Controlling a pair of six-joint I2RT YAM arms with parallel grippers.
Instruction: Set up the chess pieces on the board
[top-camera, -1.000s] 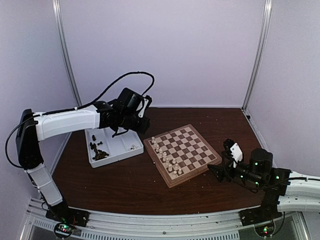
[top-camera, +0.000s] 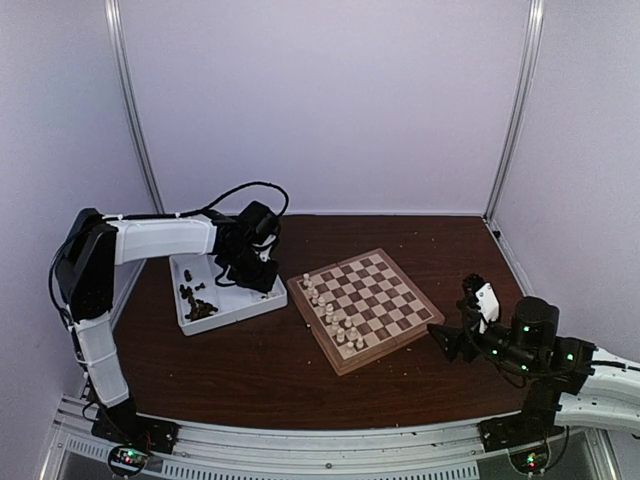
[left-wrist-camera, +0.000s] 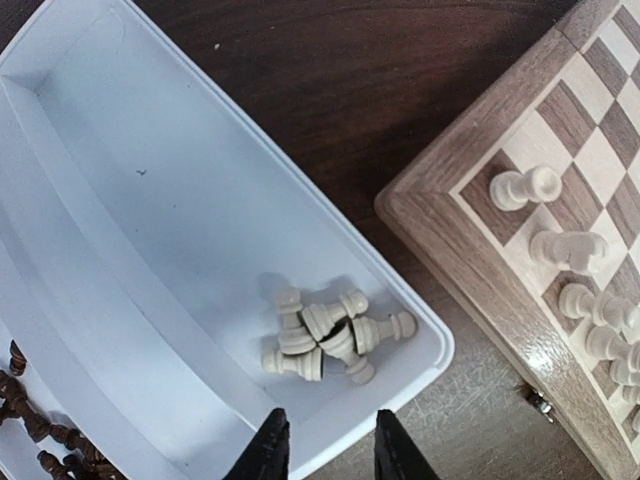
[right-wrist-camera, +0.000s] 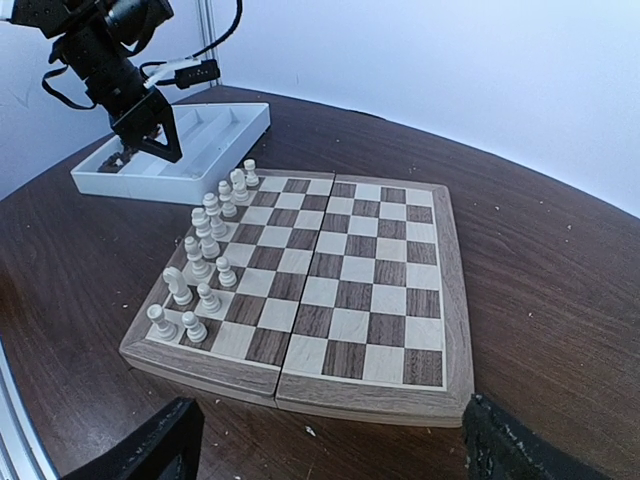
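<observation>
The chessboard (top-camera: 375, 300) holds white pieces along its left side, such as a white rook (right-wrist-camera: 160, 322) and a white knight (right-wrist-camera: 177, 285). Several white pawns (left-wrist-camera: 340, 345) lie loose in the right compartment of the white tray (top-camera: 235, 315); dark pieces (top-camera: 198, 305) lie in its left part. My left gripper hangs open over that right compartment, just short of the pawns in the wrist view, nothing between its fingers. My right gripper is open and empty beside the board's right near corner.
The dark wooden table (top-camera: 220, 375) is clear in front of the tray and board and behind the board. Pale walls enclose the back and sides.
My left arm has swung left over the tray and its gripper has lowered toward the white pawns. My right arm has shifted slightly to the right.
</observation>
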